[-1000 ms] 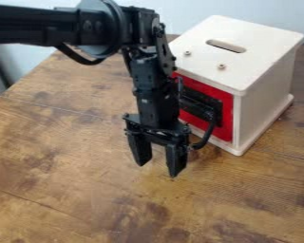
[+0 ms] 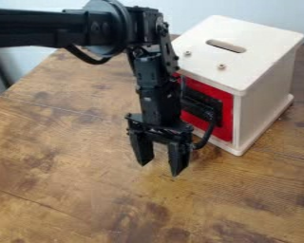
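My black gripper (image 2: 160,160) points down just above the wooden table, its two fingers apart with nothing visible between them. Behind it to the right stands a pale wooden box (image 2: 257,104) with a slot and two small round studs on its flat top and a red panel (image 2: 220,131) with a black handle on its front, partly covered by my wrist.
The wooden table (image 2: 66,180) is clear to the left and in front of the gripper. Its back edge runs behind the arm at upper left, with a pale wall beyond.
The gripper has shifted very slightly to the right; the box stands where it was.
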